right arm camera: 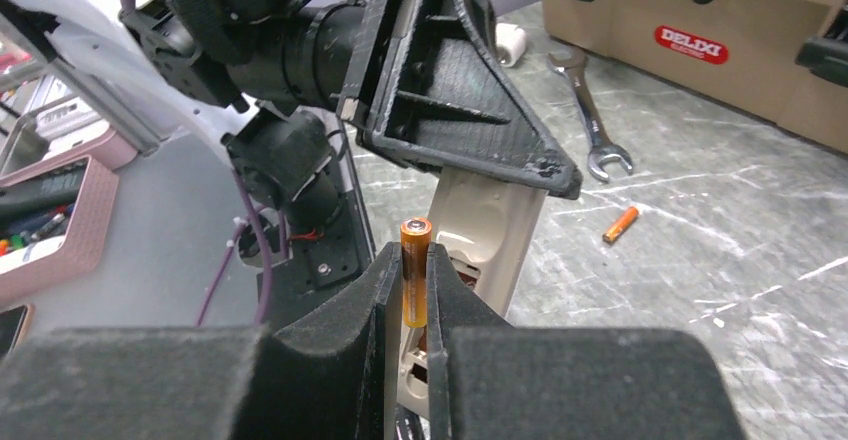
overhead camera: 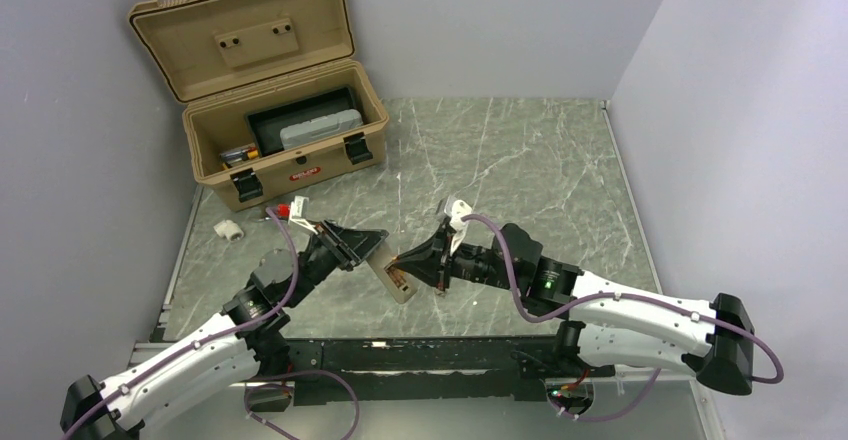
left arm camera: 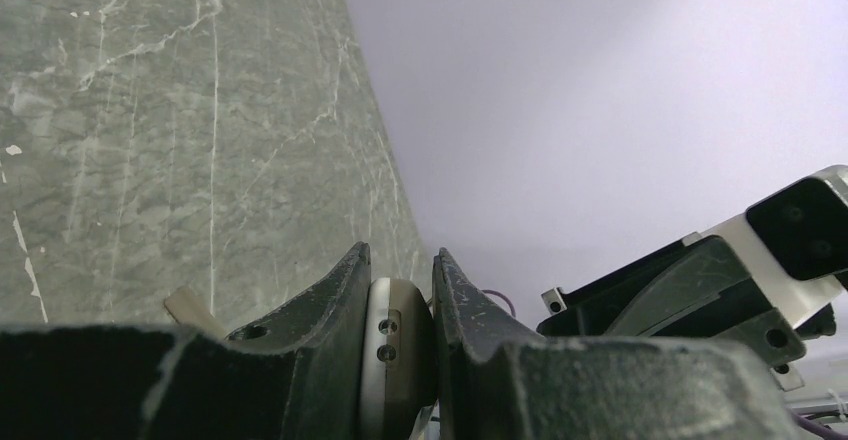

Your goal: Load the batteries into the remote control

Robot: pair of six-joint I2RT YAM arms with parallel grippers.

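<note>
A pale grey remote hangs tilted from my left gripper, which is shut on its upper end; in the right wrist view the remote shows an open battery bay. My right gripper is shut on an orange battery, held upright over that bay, partly hiding it; whether it touches cannot be told. Another orange battery lies loose on the marble surface. The left wrist view shows the left fingertips closed round the remote's rounded end.
An open tan toolbox stands at the back left. A wrench and a white object lie near it. The marble surface at the back right is clear.
</note>
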